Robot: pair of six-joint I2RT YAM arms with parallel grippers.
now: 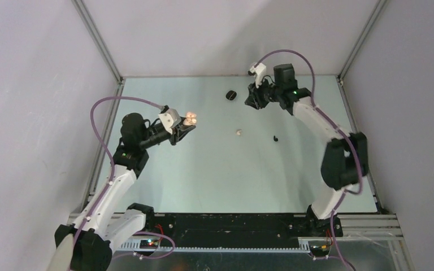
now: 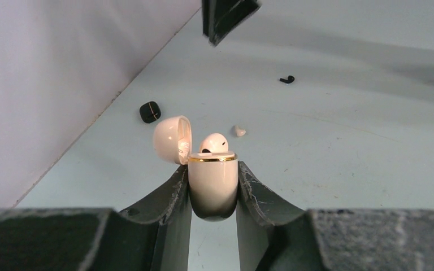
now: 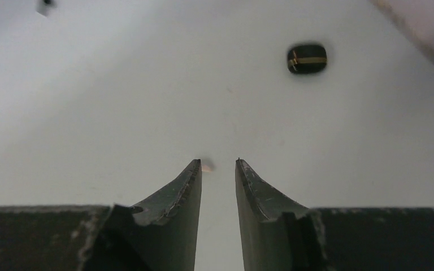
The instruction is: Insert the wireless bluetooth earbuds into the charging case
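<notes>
My left gripper is shut on a pale pink charging case [image 2: 209, 189], upright with its lid open; an earbud [image 2: 215, 142] shows inside. A loose pink earbud [image 2: 240, 131] lies on the table, also seen as a small pale piece [image 1: 238, 132] in the top view. A black case [image 1: 231, 95] with a gold band and a black earbud [image 1: 276, 138] lie on the table too. My right gripper hangs over the table between the black case and the black earbud, part open, with nothing held between its fingers.
The pale table [image 1: 215, 175] is mostly clear. White walls stand at the back and both sides, and the back edge runs just beyond the black case.
</notes>
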